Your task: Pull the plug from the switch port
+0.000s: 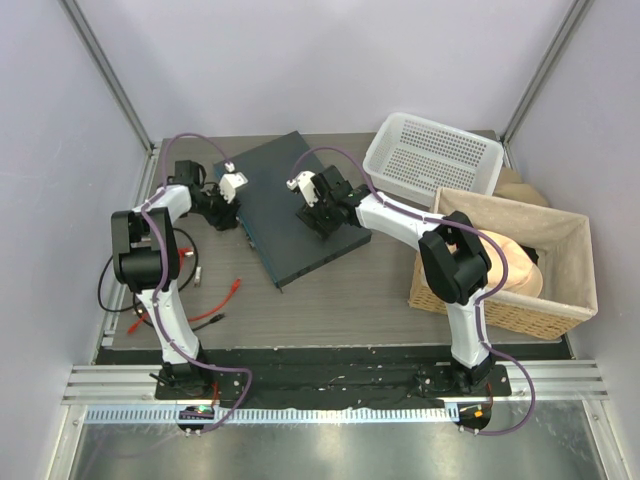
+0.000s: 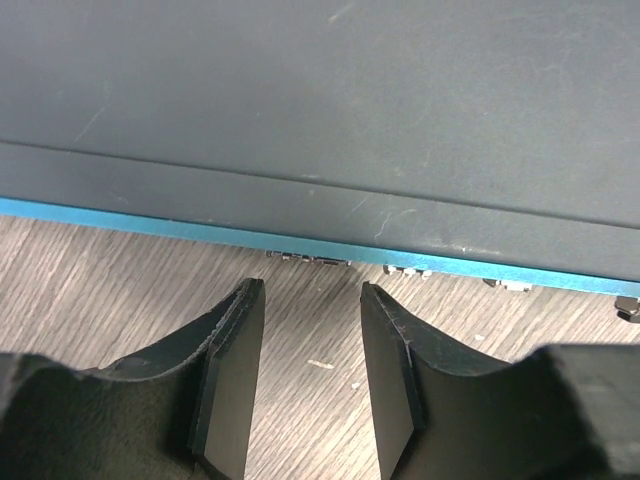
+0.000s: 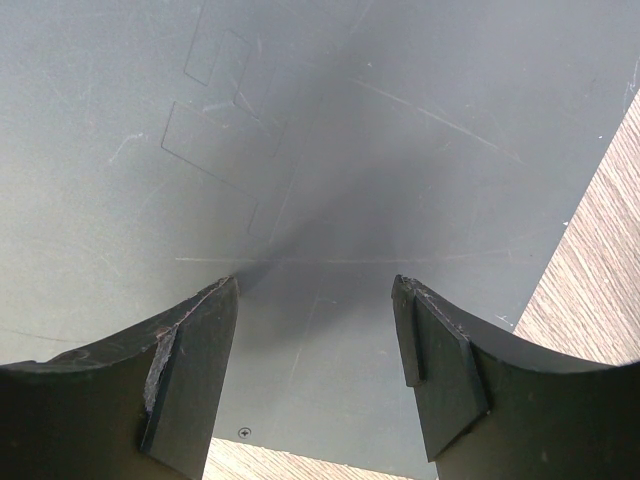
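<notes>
The dark switch [image 1: 290, 250] lies flat on the table. In the left wrist view its blue-edged side [image 2: 170, 226] runs across, with small port fittings [image 2: 405, 270] under it. My left gripper stands part open just short of that edge, with nothing visible between its fingers. My right gripper is open over the switch's scratched dark top [image 3: 300, 130]. No plug can be made out clearly at the ports.
Red and black cables [image 1: 230, 292] lie on the table at the left. A white plastic basket [image 1: 433, 150] is at the back right, and a woven basket [image 1: 520, 315] stands at the right.
</notes>
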